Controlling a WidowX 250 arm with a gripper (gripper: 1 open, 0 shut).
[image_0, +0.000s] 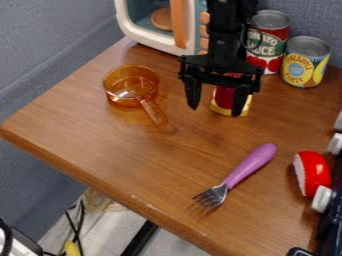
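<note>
The black gripper (217, 92) hangs over the table's back middle with its fingers apart, just in front of a small red and yellow object (230, 106) that is partly hidden behind its right finger. An amber translucent pot (130, 83) with a handle stands to its left. A fork with a purple handle (246, 168) lies in front of it.
A toy oven (144, 20) and two cans, red (265, 50) and yellow (305, 68), stand at the back. A red and white item (313, 172) and dark objects line the right edge. The table's (107, 165) front left is clear.
</note>
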